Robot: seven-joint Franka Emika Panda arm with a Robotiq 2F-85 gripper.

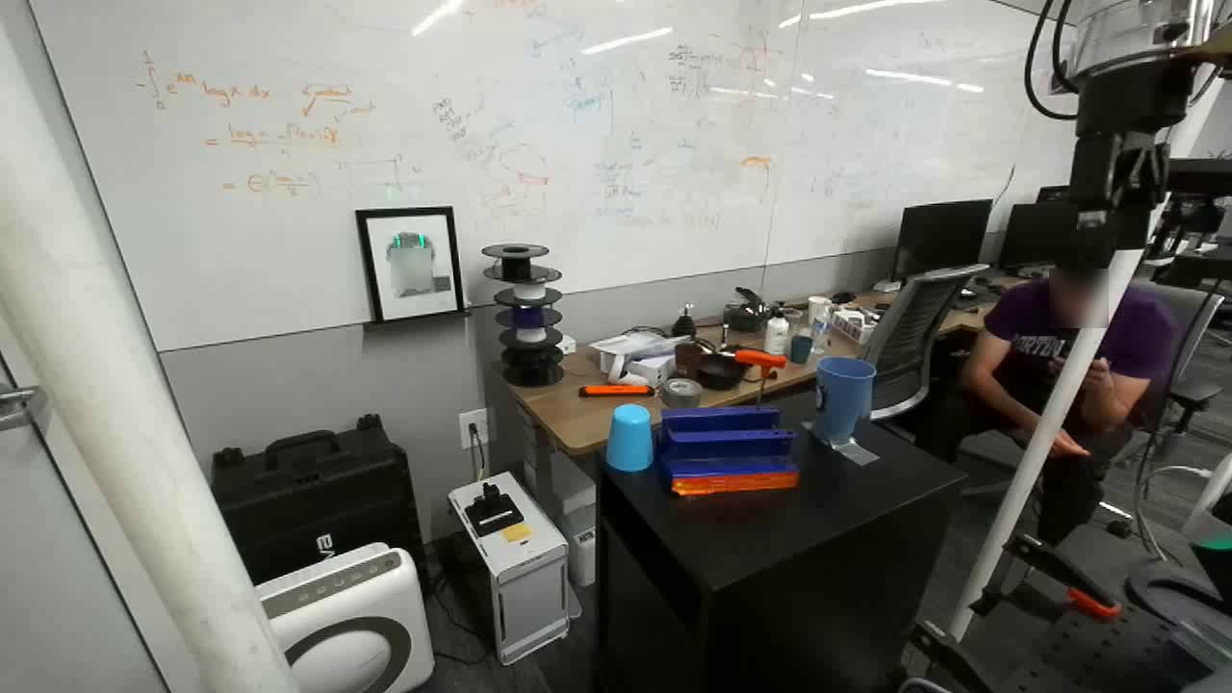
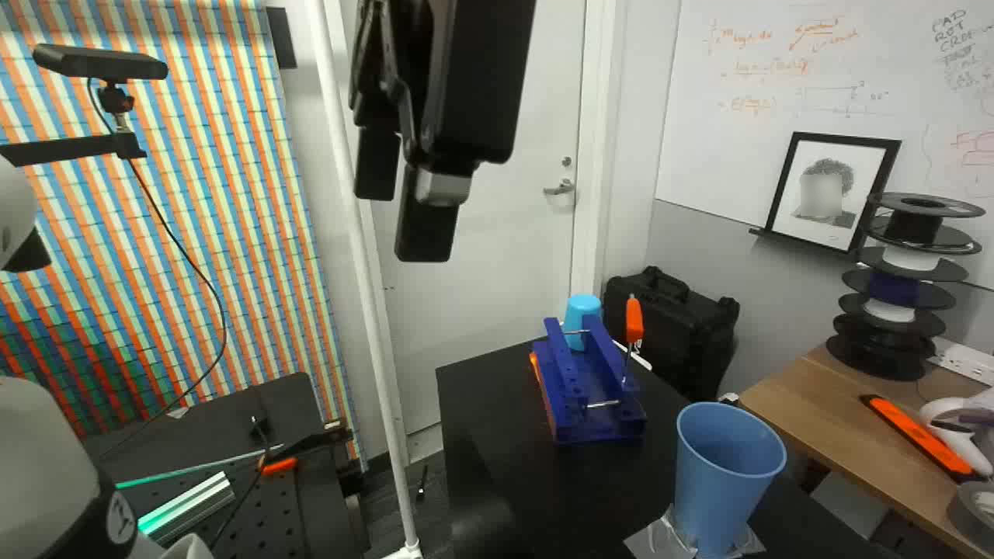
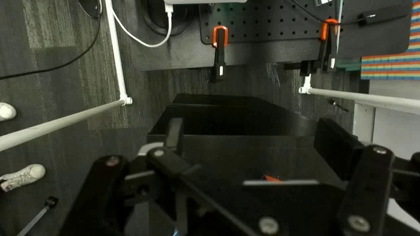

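Observation:
My gripper stands open in the wrist view, its fingers wide apart and nothing between them. It hangs high above a black cabinet [image 1: 785, 520], also in view at the upper right of exterior view 1. On the cabinet top sits a blue rack [image 2: 596, 391] with an orange edge. An orange-handled tool [image 2: 634, 321] stands upright at the rack. Behind the rack is a light blue cup [image 1: 630, 437], upside down. A larger blue cup [image 2: 717, 475] stands upright with its mouth open, its base on tape. From the wrist only a bit of orange [image 3: 272, 179] shows.
A wooden desk [image 1: 577, 422] with clutter and a stack of spools [image 1: 528, 318] borders the cabinet. White poles [image 2: 359, 233] rise nearby. A seated person [image 1: 1068, 358] is beyond. Bare cabinet top lies in front of the rack.

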